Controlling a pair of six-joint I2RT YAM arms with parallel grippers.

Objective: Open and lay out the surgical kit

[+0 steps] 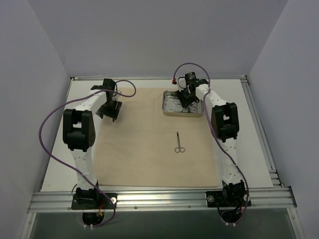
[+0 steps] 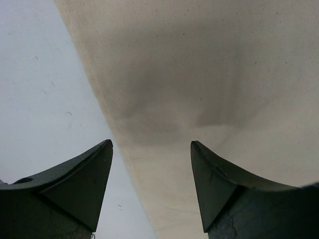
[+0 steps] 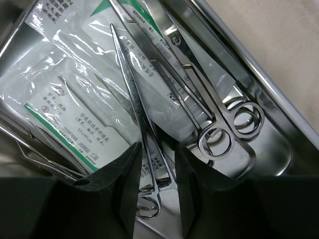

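Observation:
My right gripper is open inside the steel tray (image 1: 169, 113), its fingertips either side of a long needle holder (image 3: 127, 74). Beside it lie further ringed instruments (image 3: 217, 139), tweezers (image 3: 35, 152) and sealed packets (image 3: 65, 124) with green-striped labels. Outside the tray, a pair of scissors (image 1: 179, 144) lies on the beige cloth (image 1: 139, 149). My left gripper hangs open over the cloth's left edge, with nothing between its fingers.
The middle and front of the cloth are clear apart from the scissors. White table (image 1: 249, 149) shows around the cloth, with grey walls beyond at the back and sides.

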